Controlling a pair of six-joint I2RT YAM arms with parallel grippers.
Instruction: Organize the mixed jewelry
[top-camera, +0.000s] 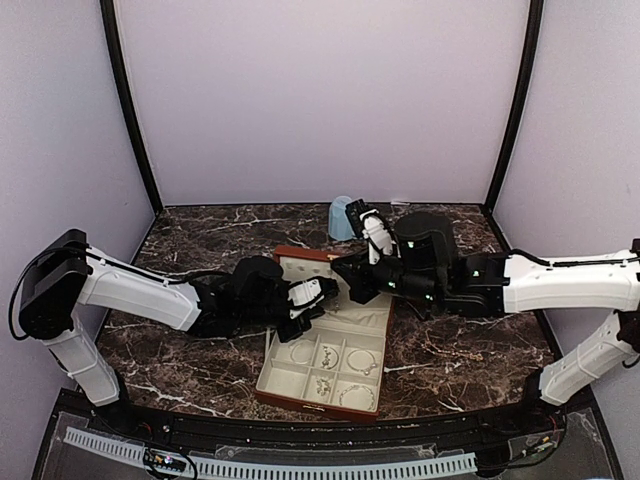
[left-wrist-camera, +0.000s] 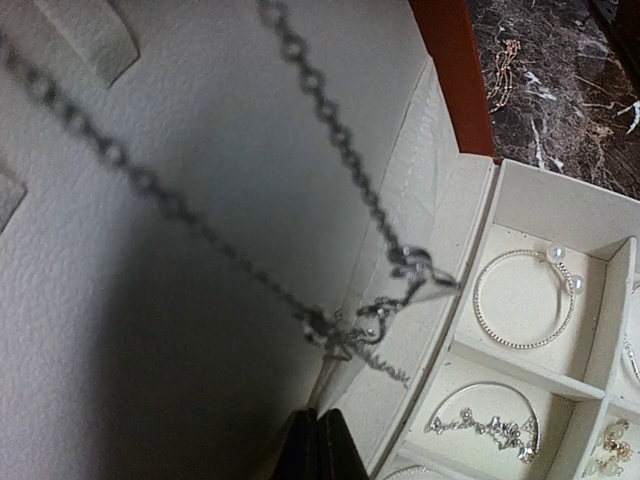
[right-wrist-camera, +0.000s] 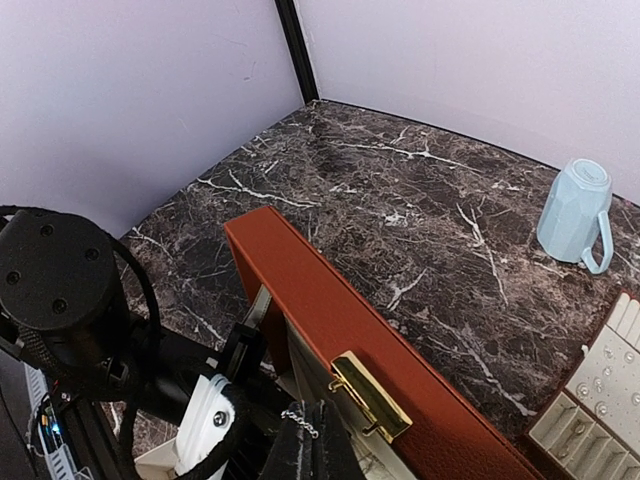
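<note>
The open brown jewelry box (top-camera: 383, 368) has a cream interior with compartments; bracelets (left-wrist-camera: 525, 298) and small pieces lie in them. In the left wrist view a silver necklace (left-wrist-camera: 335, 125) hangs in two strands before the raised lid (left-wrist-camera: 455, 80), its lower end bunched. A bit of silver chain (right-wrist-camera: 299, 418) shows at the tips of my right gripper, which is shut on it beside the lid's gold clasp (right-wrist-camera: 370, 393). My left gripper is shut just below the necklace's lower end, with the edge of the lid's white fabric pocket between its fingers.
A light blue cup (right-wrist-camera: 578, 212) stands behind the box. To the right lies a tray (right-wrist-camera: 600, 395) with small slots and studs. A thin chain (left-wrist-camera: 503, 75) rests on the dark marble table. Both arms are close together at the lid.
</note>
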